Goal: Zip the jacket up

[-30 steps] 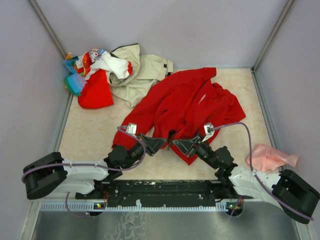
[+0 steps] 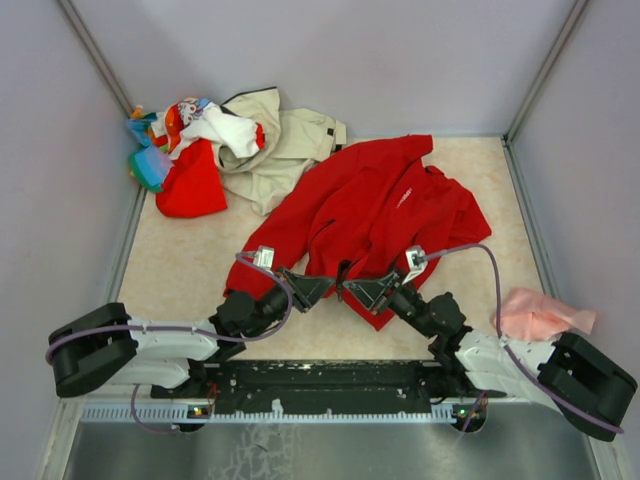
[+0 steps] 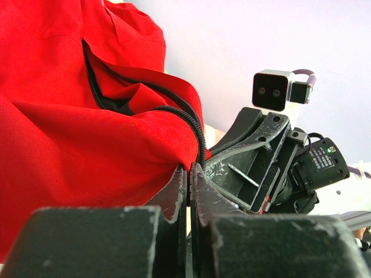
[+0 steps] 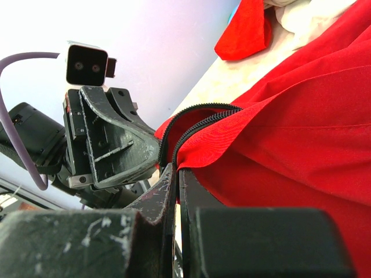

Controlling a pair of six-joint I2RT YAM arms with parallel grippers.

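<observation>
The red jacket [image 2: 380, 220] lies spread across the middle of the table, its black zipper showing at the front hem between my two grippers, which face each other closely. In the left wrist view my left gripper is shut on the zipper [image 3: 194, 130] end, where the black tape and red cloth run down to its fingertips. In the right wrist view my right gripper is likewise shut at the lower end of the zipper [image 4: 191, 130], the tape arching above it. Whether the slider or pin is held cannot be seen.
A pile of beige, white, red and coloured clothes [image 2: 230, 150] lies at the back left. A pink cloth [image 2: 540, 315] lies at the right edge. Bare table shows at the left and right of the jacket, inside grey walls.
</observation>
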